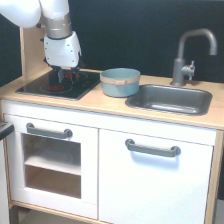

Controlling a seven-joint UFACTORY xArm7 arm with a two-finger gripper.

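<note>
My white gripper point(66, 75) points down over the black stove top point(45, 88) at the left of the counter. Its dark fingers are small against the dark hob, so how far apart they stand cannot be made out. No object shows clearly between them. To the right of the stove, apart from the gripper, a blue-green pot point(120, 84) rests upright on the wooden counter.
A metal sink point(168, 98) is set into the counter at the right, with a grey faucet point(181, 62) rising behind it. Below are cabinet doors with dark handles point(152, 149). Bare wood point(90, 103) shows in front of the pot.
</note>
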